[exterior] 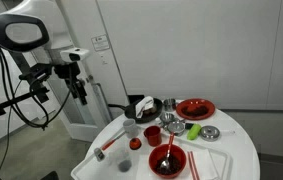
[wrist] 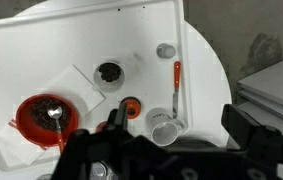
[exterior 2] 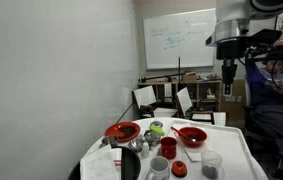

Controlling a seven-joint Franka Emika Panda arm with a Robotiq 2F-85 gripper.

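Observation:
My gripper (exterior: 81, 90) hangs high at the left, above and clear of the table. In the wrist view the gripper stands open, its dark fingers apart with nothing held between them. Below lies a white tray (wrist: 66, 35). On it are a red bowl (wrist: 26, 123) with dark contents and a spoon, a clear cup (wrist: 109, 72) with something dark inside, and a red round item (wrist: 131, 107). A red-handled utensil (wrist: 177, 75) lies near a small metal cup (wrist: 165, 50). A pale mug (wrist: 163, 125) is partly hidden by the gripper.
Behind the tray stand a red cup (exterior: 153, 135), a dark pan (exterior: 153, 106) with white cloth (exterior: 136, 102), and a red plate (exterior: 195, 108). Several metal dishes and a green item (exterior: 194, 131) crowd the middle. Free room shows on the tray's far left in the wrist view.

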